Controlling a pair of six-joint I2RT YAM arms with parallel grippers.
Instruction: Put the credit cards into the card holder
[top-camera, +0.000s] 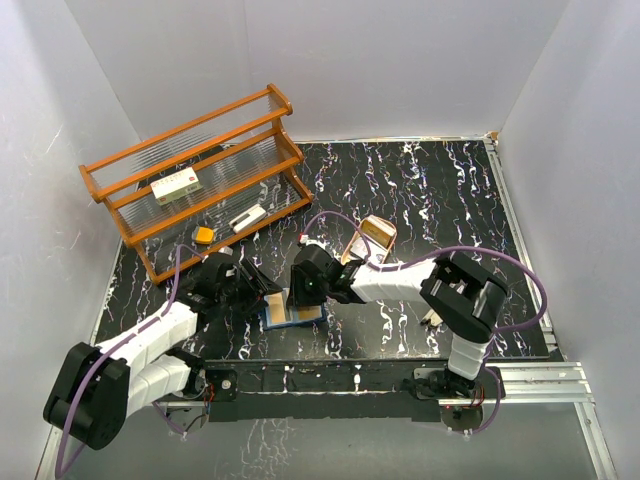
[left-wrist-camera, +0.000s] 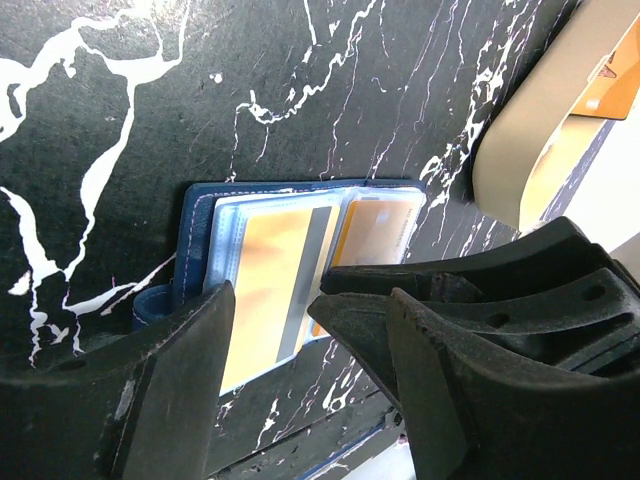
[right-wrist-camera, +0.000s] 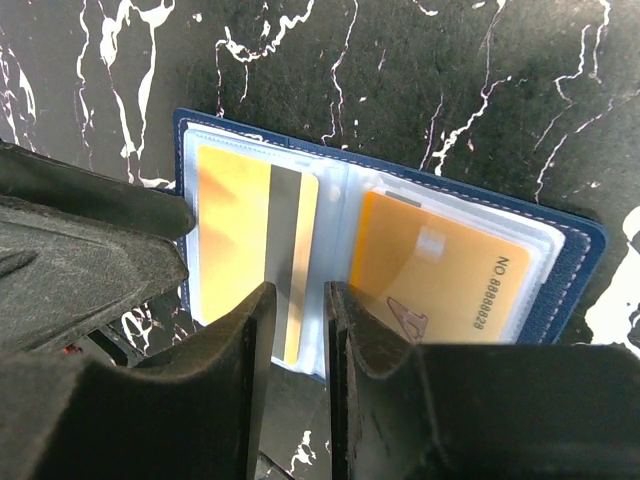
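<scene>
A blue card holder (right-wrist-camera: 560, 260) lies open on the black marble table, with a yellow striped card (right-wrist-camera: 232, 230) in one clear pocket and an orange numbered card (right-wrist-camera: 455, 275) in the other. My left gripper (top-camera: 258, 275) is at the holder's left part, its fingers low over the striped card side. My right gripper is low over the middle of the holder, its fingertips close together with a narrow gap between the two cards. I cannot see anything held in either gripper.
A tan open box (top-camera: 368, 240) lies behind the right arm. A wooden rack (top-camera: 200, 130) stands at the back left, with a yellow item (top-camera: 204, 235) and white boxes on it. The table's right part is mostly clear.
</scene>
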